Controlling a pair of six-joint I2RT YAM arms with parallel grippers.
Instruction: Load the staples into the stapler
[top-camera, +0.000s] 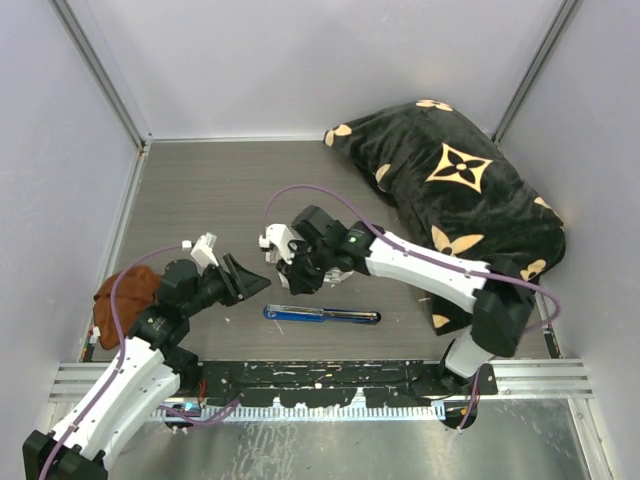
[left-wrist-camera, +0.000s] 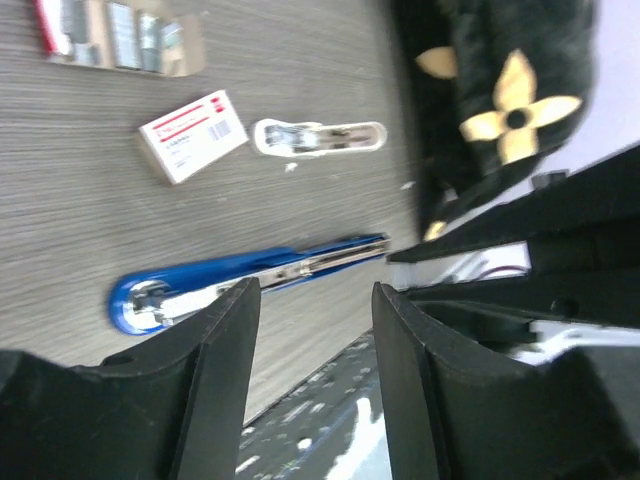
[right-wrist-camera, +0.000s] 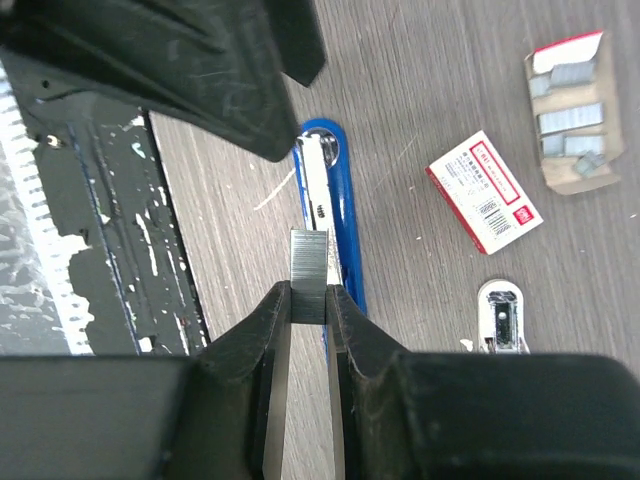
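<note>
A blue stapler (top-camera: 322, 314) lies opened on the table, its metal channel showing along the top in the left wrist view (left-wrist-camera: 250, 279). Between the fingertips of my right gripper is a short grey strip of staples (right-wrist-camera: 309, 255), seen over the stapler in the right wrist view. Left of the stapler in the top view, my left gripper (top-camera: 262, 278) stands open; nothing is between its fingers. In the left wrist view, black parts of the other arm cover the right side.
A small white and red box (right-wrist-camera: 485, 193), an open carton of staple strips (right-wrist-camera: 574, 120) and a white tool (left-wrist-camera: 318, 138) lie beyond the stapler. A dark cushion (top-camera: 460, 200) fills the right; a brown cloth (top-camera: 125, 305) lies left.
</note>
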